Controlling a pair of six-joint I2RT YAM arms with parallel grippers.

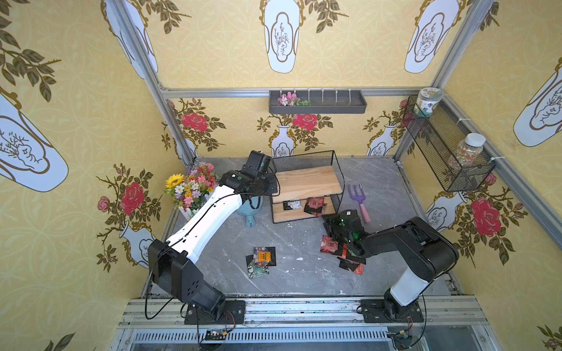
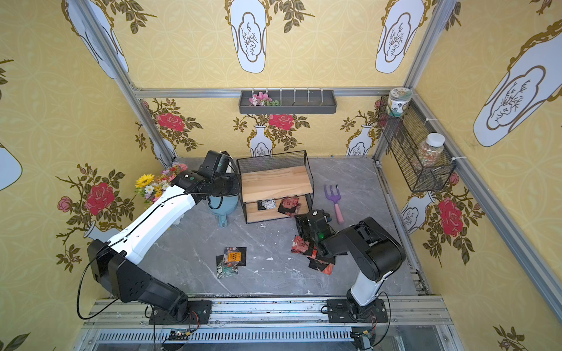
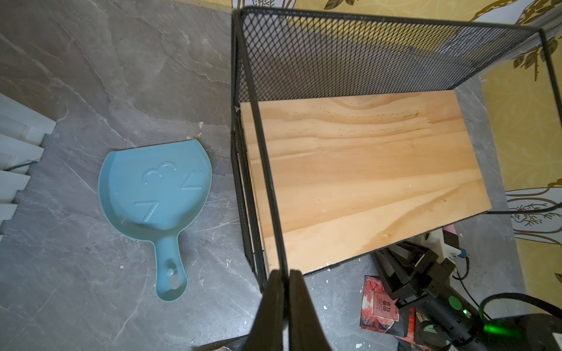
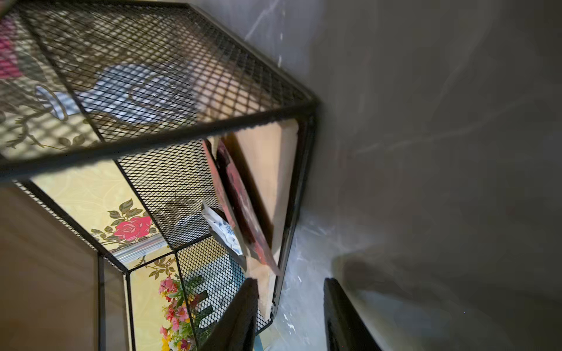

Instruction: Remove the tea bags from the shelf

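Tea bags (image 1: 314, 206) and a pale packet (image 2: 268, 204) lie on the lower board of the wood-and-mesh shelf (image 1: 307, 175); the right wrist view shows them leaning at a slant. More packets lie on the table at lower left (image 1: 263, 257) and lower right (image 2: 301, 245), beside or under my right arm. My left gripper is shut on the thin black frame rod at the shelf's left end. My right gripper is part open, empty, just outside the shelf's front right corner, low over the table.
A blue dustpan (image 3: 152, 181) and flowers (image 1: 193, 187) stand left of the shelf, a purple fork (image 1: 358, 199) right of it. A wall basket with jars (image 1: 445, 140) hangs at right. The front centre of the table is clear.
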